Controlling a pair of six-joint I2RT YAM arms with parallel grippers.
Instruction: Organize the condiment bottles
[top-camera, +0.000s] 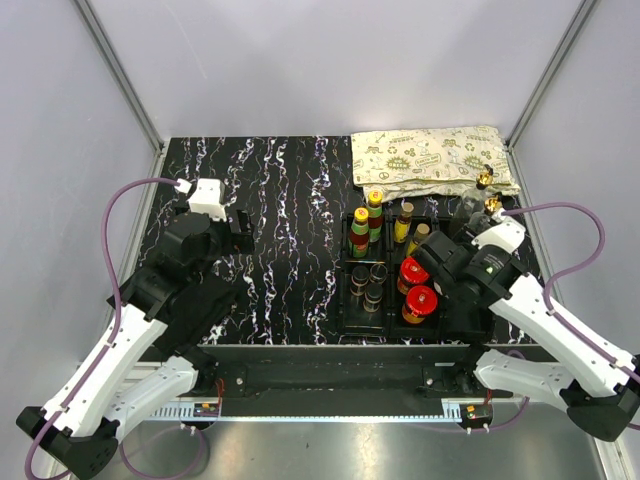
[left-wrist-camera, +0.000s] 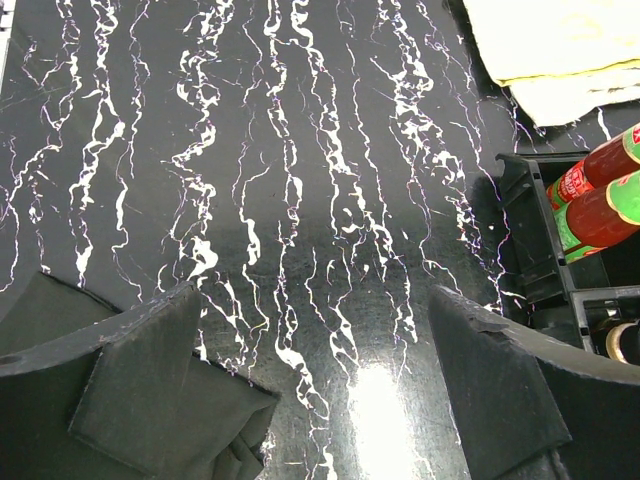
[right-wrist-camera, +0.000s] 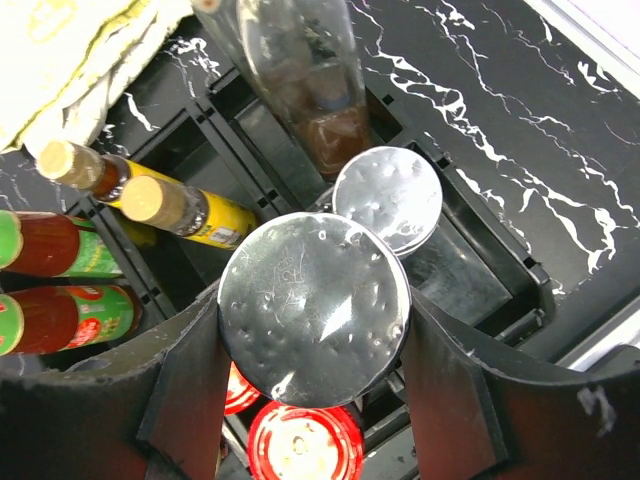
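A black compartment organizer (top-camera: 342, 320) holds sauce bottles (top-camera: 359, 235), yellow bottles (right-wrist-camera: 215, 215), red-lidded jars (right-wrist-camera: 306, 445), small dark-lidded jars (top-camera: 359, 280) and clear bottles (right-wrist-camera: 305, 90). My right gripper is shut on a jar with a dented silver lid (right-wrist-camera: 310, 300), over the organizer, beside another silver-lidded jar (right-wrist-camera: 388, 190); the jar's body is hidden below its lid. My left gripper stands open over bare marble at the left, with nothing between its fingers.
A folded patterned cloth (top-camera: 430, 155) lies at the back right. A dark cloth (left-wrist-camera: 235, 410) lies near the left arm. The marble's middle and back left (top-camera: 290, 200) are clear. Walls border both sides.
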